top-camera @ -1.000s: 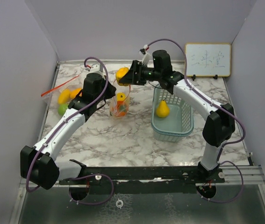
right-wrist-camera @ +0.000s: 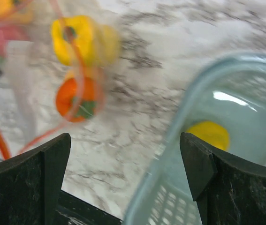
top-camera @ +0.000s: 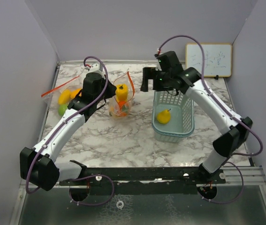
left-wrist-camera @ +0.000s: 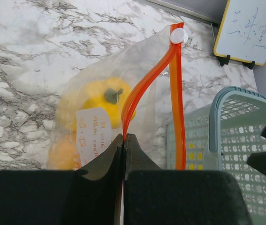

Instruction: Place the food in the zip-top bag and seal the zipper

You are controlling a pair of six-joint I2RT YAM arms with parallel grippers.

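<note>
A zip bag (left-wrist-camera: 100,136) with orange zipper stands upright, holding a yellow pepper (top-camera: 121,91) and orange produce (right-wrist-camera: 72,98). My left gripper (top-camera: 105,93) is shut on the bag's rim. My right gripper (top-camera: 149,78) is open and empty, blurred, above the far side of the grey basket (top-camera: 184,122), where a yellow pear (top-camera: 163,116) lies.
Another bag with mango and green and other produce (top-camera: 63,96) lies at the left. A small whiteboard (top-camera: 209,58) stands at the back right. The marble counter (top-camera: 133,150) is clear in front.
My right gripper has let go of the yellow pepper, now down in the bag, and moved right toward the basket. My left arm stays put.
</note>
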